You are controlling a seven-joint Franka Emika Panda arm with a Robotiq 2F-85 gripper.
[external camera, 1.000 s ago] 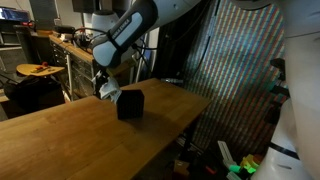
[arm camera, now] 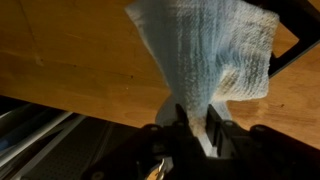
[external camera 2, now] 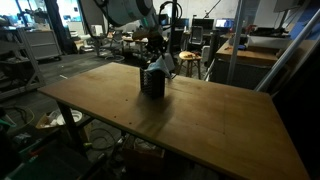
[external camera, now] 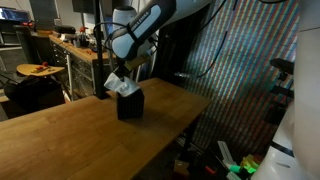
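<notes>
A crumpled white cloth (external camera: 123, 86) rests at the top of the black box (external camera: 130, 106), partly over its opening. In exterior view 2 the cloth (external camera 2: 161, 65) stands up above the dark mesh-sided box (external camera 2: 152, 84). My gripper (external camera: 117, 70) is right above the cloth, pointing down. Seen from the wrist, the cloth (arm camera: 205, 50) spreads out from between the fingertips of my gripper. The fabric covers the gap there, so how tightly the fingers stand on it is unclear. The box's dark rim (arm camera: 296, 45) shows at the right.
The wooden table (external camera: 60, 145) is clear around the box, with wide free room on it (external camera 2: 230, 125). Beyond the table are desks, a stool (external camera: 38, 70) and a dark corrugated screen (external camera: 240, 70).
The cloth was at the box's left side, and now has come onto the box's opening. My arm moved with it; the box has stayed put.
</notes>
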